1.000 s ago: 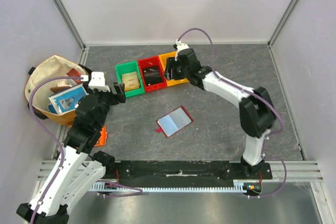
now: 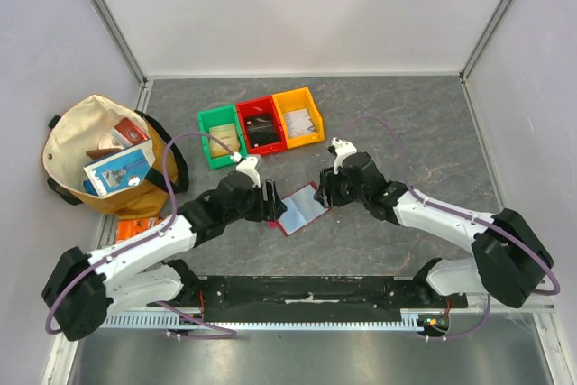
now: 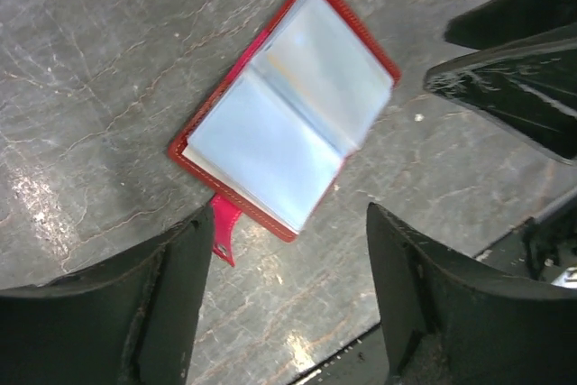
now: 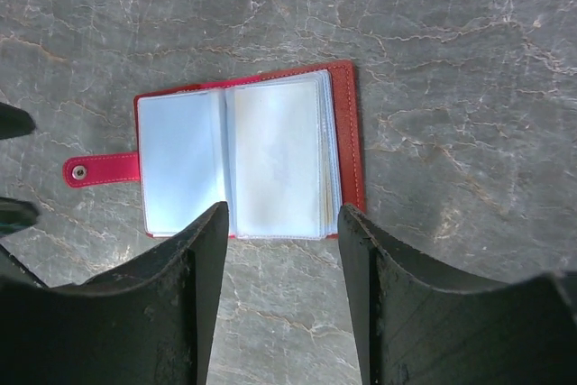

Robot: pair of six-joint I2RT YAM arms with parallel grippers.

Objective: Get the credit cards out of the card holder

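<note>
The red card holder (image 2: 304, 208) lies opened flat on the grey table, its clear sleeves facing up. In the right wrist view the holder's sleeves (image 4: 275, 160) show whitish contents, and its snap strap (image 4: 102, 169) points left. My left gripper (image 2: 274, 201) is over the strap end, its fingers apart; in the left wrist view the holder (image 3: 279, 105) lies beyond the fingers (image 3: 171, 277). At the holder's other end my right gripper (image 2: 325, 189) is open, with nothing between its fingers. Separate cards cannot be made out.
Behind the holder stand a green bin (image 2: 209, 120) and a red bin (image 2: 244, 109), each with contents, and a yellow bin (image 2: 287, 100) with a pale item. A tan bag (image 2: 149, 188) full of boxes sits at left. Table at right is clear.
Both arms have come in to the card holder: the left from near the bag, rightward and down; the right from the yellow bin toward the front. The holder has stayed in place.
</note>
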